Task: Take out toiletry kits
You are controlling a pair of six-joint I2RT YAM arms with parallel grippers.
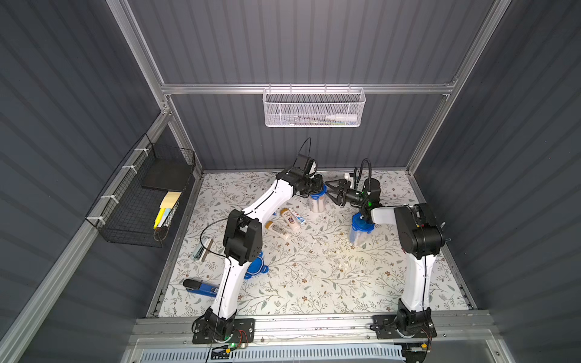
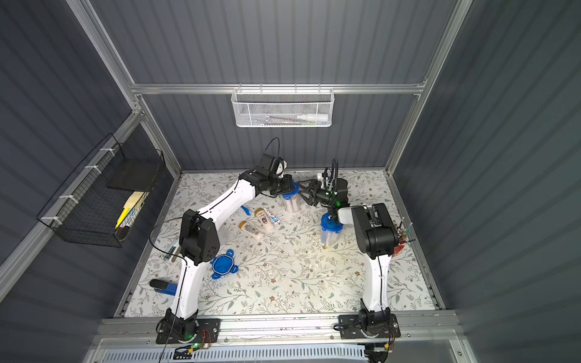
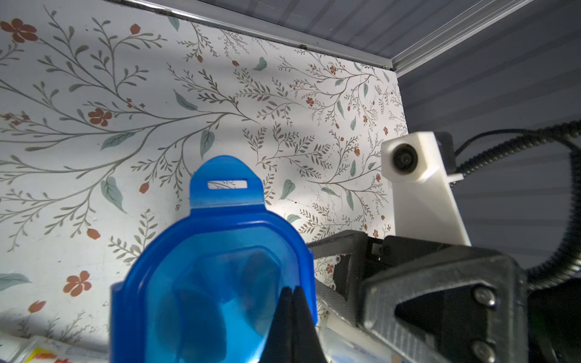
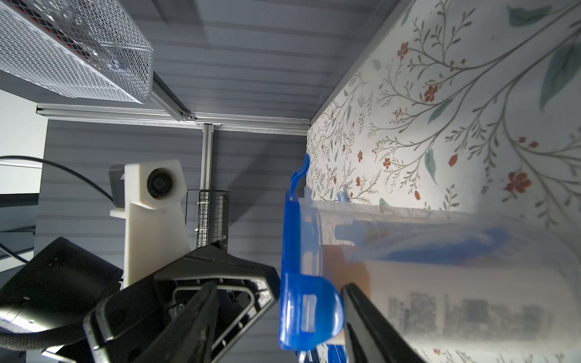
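A clear container with a blue lid [image 1: 318,202] holding tubes stands at the back centre. My left gripper is shut directly over that lid [image 3: 224,284], with nothing showing between its fingertips. My right gripper [image 1: 336,192] is at the container's right side, part open, its blurred fingers beside the lid's blue tab [image 4: 307,311]; whether they touch it is unclear. A second blue-lidded container [image 2: 329,236] stands nearer, below the right wrist. A bottle [image 1: 289,219], a tube [image 1: 297,215] and another bottle [image 1: 276,230] lie to the left.
A loose blue lid [image 2: 223,264] and a blue-and-black item [image 1: 202,289] lie at front left. A white wire basket [image 1: 313,109] hangs on the back wall, a black basket [image 1: 133,217] on the left wall. The front centre is clear.
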